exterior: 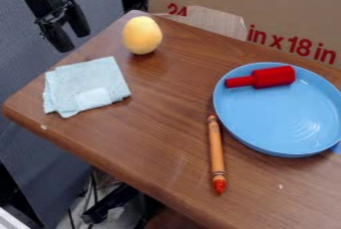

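My black gripper (70,32) hangs at the upper left, past the table's left edge, fingers pointing down and parted with nothing visible between them. A light blue folded cloth (86,86) lies below it on the wooden table (140,138). A yellow egg-shaped object (143,36) stands near the back corner. On the right, a blue plate (280,118) holds a red cylindrical object with a short handle (269,78). An orange crayon (216,155) lies left of the plate.
A cardboard box (253,14) with red printing stands behind the table at the top right. The middle and lower left of the table are clear. Grey floor or fabric and cables show below the table's left edge.
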